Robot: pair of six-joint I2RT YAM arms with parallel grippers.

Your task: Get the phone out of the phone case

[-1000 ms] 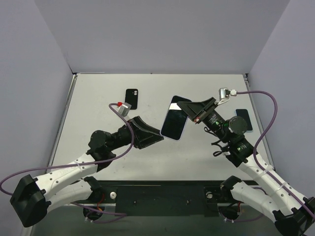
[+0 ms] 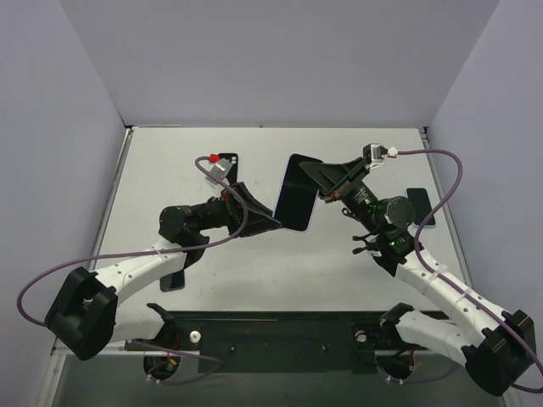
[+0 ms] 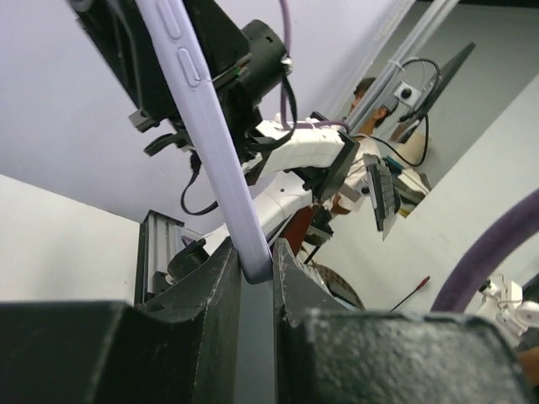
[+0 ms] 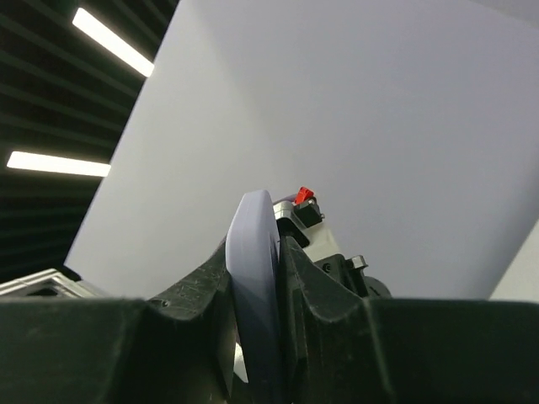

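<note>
A black phone in a pale lilac case (image 2: 295, 199) is held in the air above the middle of the table, between both grippers. My left gripper (image 2: 275, 223) is shut on its lower left corner; in the left wrist view the case's long edge (image 3: 206, 135) rises from between the fingers. My right gripper (image 2: 310, 170) is shut on its upper right corner; in the right wrist view the pale edge (image 4: 253, 252) stands between the fingertips. Whether phone and case are separated at all I cannot tell.
A dark phone (image 2: 420, 205) lies at the table's right edge. Dark phone-like items (image 2: 172, 280) lie at the left, partly hidden by the left arm, and at the back left. The white table (image 2: 322, 271) is otherwise clear at front and back.
Both grippers and the held phone have moved toward the back of the table, slightly leftward for the phone. Both grippers stay on it.
</note>
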